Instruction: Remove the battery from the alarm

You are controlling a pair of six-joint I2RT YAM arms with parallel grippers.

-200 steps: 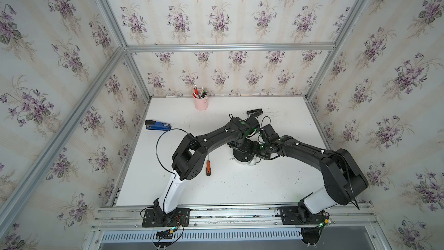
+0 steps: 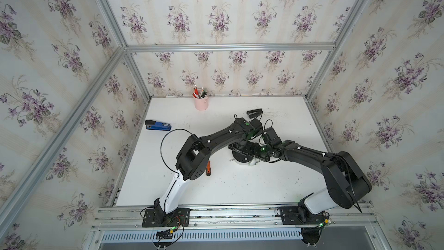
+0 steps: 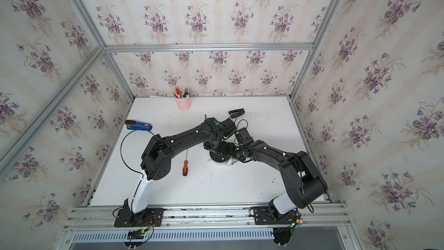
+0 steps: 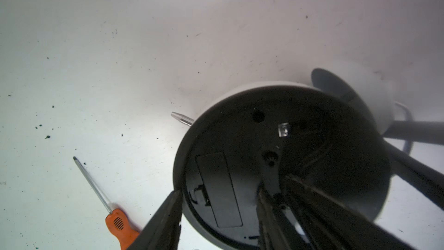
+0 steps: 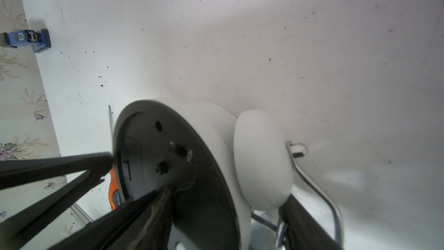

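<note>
The alarm clock (image 2: 241,158) lies on the table with its round black back (image 4: 245,143) facing up. On that back a rectangular battery cover (image 4: 219,189) is seated with its latch tab beside it; no battery shows. My left gripper hangs over the cover, its fingers apart with a finger to either side and nothing held. At the clock's other side my right gripper is part open, one finger over the black back and the other beyond the white bell (image 5: 261,159). Whether those fingers touch the clock cannot be told.
An orange screwdriver (image 4: 121,226) lies left of the clock. Farther off are a blue stapler (image 2: 158,125), a pink pen cup (image 2: 201,103) and a black stapler-like object (image 2: 254,112). Both arms crowd together above the clock; the table's front is clear.
Both arms have shifted slightly to the right, the right one also a little toward the front. The clock appears to be in the same place.
</note>
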